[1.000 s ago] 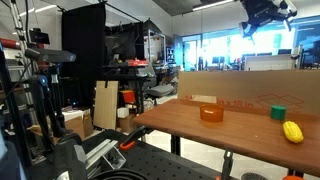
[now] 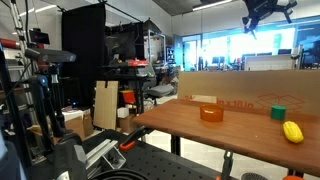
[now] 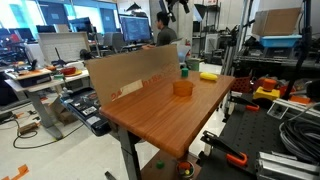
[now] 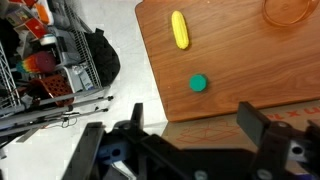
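High above the table, my gripper is open, its two dark fingers wide apart with nothing between them. It also shows at the top of exterior view 1, where the gripper [image 2: 270,24] is well clear of everything on the table. On the wooden table [image 2: 185,119] sit an orange bowl [image 2: 211,113], a small green cup [image 2: 278,112] and a yellow elongated object [image 2: 292,132]. From the wrist, the green cup [image 4: 198,83] lies just ahead of the fingers, the yellow object [image 4: 180,30] beyond it, and the orange bowl [image 4: 287,10] is partly cut off.
A cardboard panel [image 2: 233,88] stands upright along one long side of the table. Beyond a table edge, the wrist view shows a bin of tools [image 4: 55,50] on the floor side. Bare tabletop [image 3: 165,118] surrounds the bowl.
Up high, my gripper has shifted and turned slightly over the last second. The bowl, the cup and the yellow object stay where they were.
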